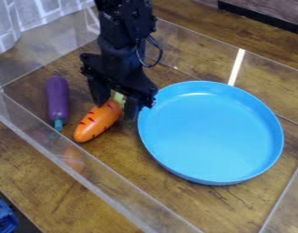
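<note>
An orange toy carrot (97,125) with dark stripes lies on the wooden table, left of a large blue plate (210,129). My black gripper (118,95) is low over the carrot's upper end and green top, which it partly hides. Whether its fingers are open or shut is unclear. A purple toy eggplant (57,98) lies to the left of the carrot.
Clear plastic walls border the work area at left, front and right. A blue object (0,217) shows in the lower left corner. Bare wood (188,55) shows behind the plate.
</note>
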